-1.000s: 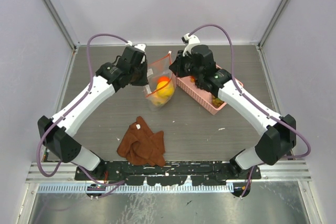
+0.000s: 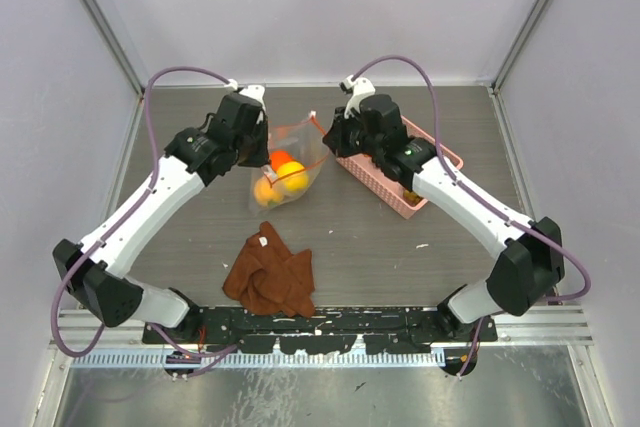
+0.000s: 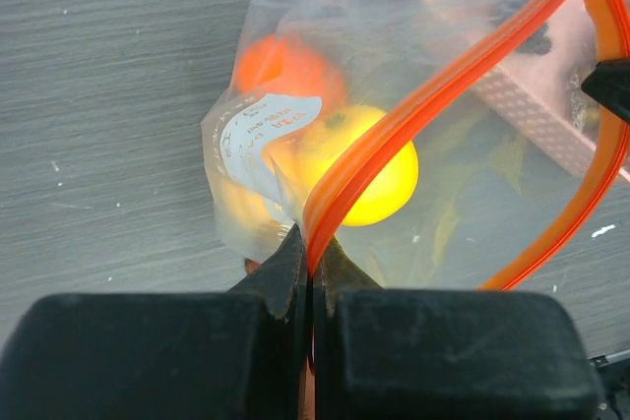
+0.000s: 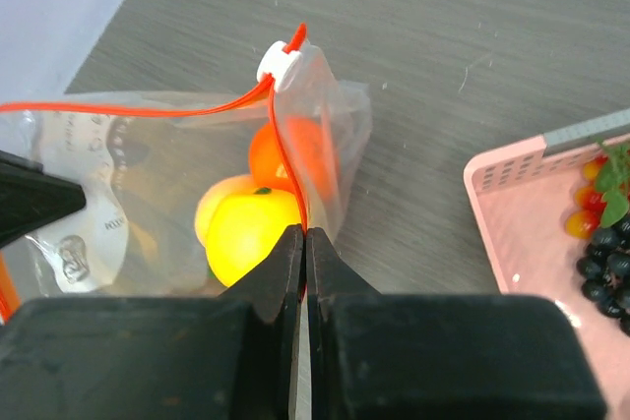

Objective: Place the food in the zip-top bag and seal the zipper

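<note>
A clear zip top bag (image 2: 290, 137) with an orange zip edge hangs between both grippers, its mouth held wide. My left gripper is shut on one side of the bag's rim; the orange strip runs down into its fingertips. On the opposite rim, my right gripper is shut, with the edge pinched between its tips. Inside the bag lie an orange-red round food piece (image 4: 266, 156), a yellow piece (image 4: 251, 235) with a dark stem spot, and a paler orange piece (image 2: 265, 191). The white zip slider (image 4: 278, 62) sits at the bag's corner.
Right of the bag stands a pink basket (image 2: 375, 179), partly under the right arm. It holds dark grapes (image 4: 608, 268) and small red and yellow tomatoes (image 4: 588, 206). A crumpled brown cloth (image 2: 268, 272) lies at the front. The table's left side is clear.
My left gripper has moved left, carrying its side of the bag and the food with it. The right gripper shifted slightly left. The bag's mouth is stretched wider.
</note>
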